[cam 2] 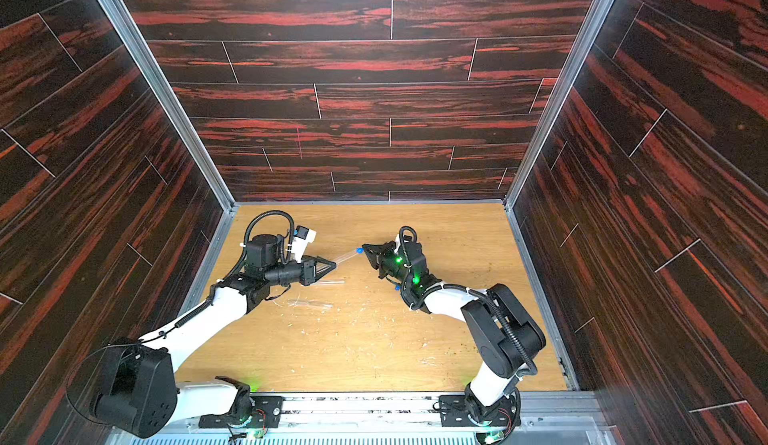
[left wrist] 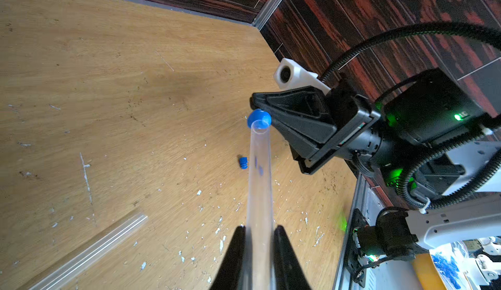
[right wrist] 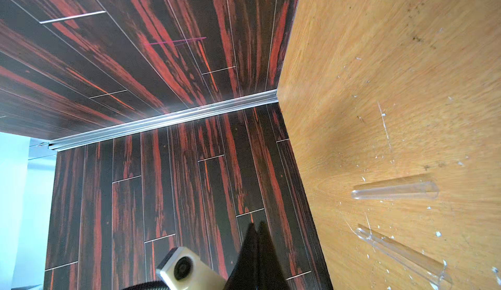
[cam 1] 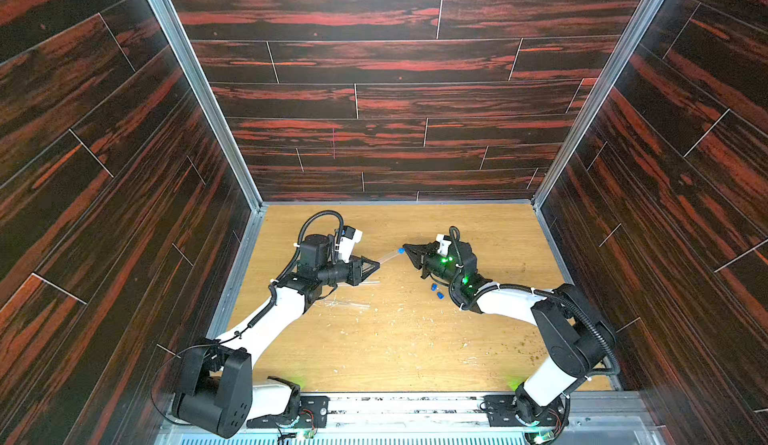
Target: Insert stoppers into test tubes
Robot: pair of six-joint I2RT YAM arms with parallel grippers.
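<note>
My left gripper is shut on a clear test tube (left wrist: 260, 180), holding it aloft with its mouth pointing at the other arm. A blue stopper (left wrist: 259, 119) is at that mouth, against the fingertips of my right gripper; how deep it sits in the tube cannot be told. From the top left, the stopper (cam 1: 401, 250) shows between the tube's end and the right fingertips. In the right wrist view the right gripper is shut, its fingers side by side, hiding the stopper and the tube's mouth.
Two loose blue stoppers (cam 1: 440, 294) lie on the table beneath the right arm, one of them (left wrist: 243, 162) clear in the left wrist view. Empty tubes lie on the left part of the table. White specks dot the wood; the back of the table is clear.
</note>
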